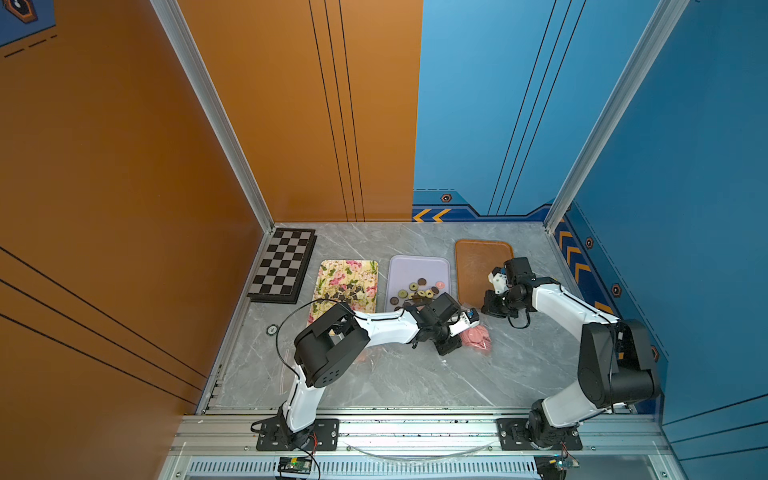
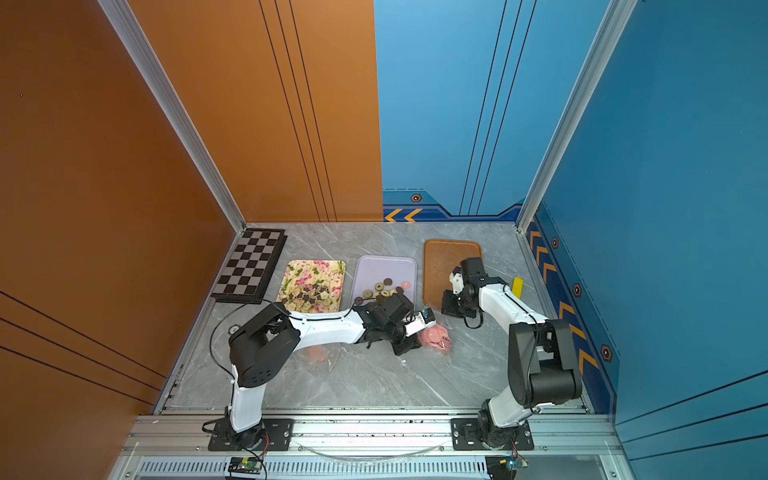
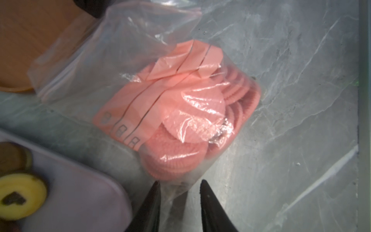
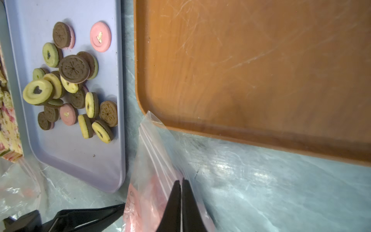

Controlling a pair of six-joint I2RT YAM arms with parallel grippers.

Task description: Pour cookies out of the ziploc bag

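Note:
A clear ziploc bag holding pink cookies lies on the table, in front of the brown tray. My left gripper is part open over the bag's lower end, its fingertips apart at the clear plastic edge; whether plastic lies between them is unclear. My right gripper is shut over the bag's clear upper part near the brown tray's front edge; nothing clearly shows between its fingers.
The lilac tray holds several loose sandwich cookies. A floral tray and a checkered board stand to the left, with another clear bag in front. The table's front right is bare.

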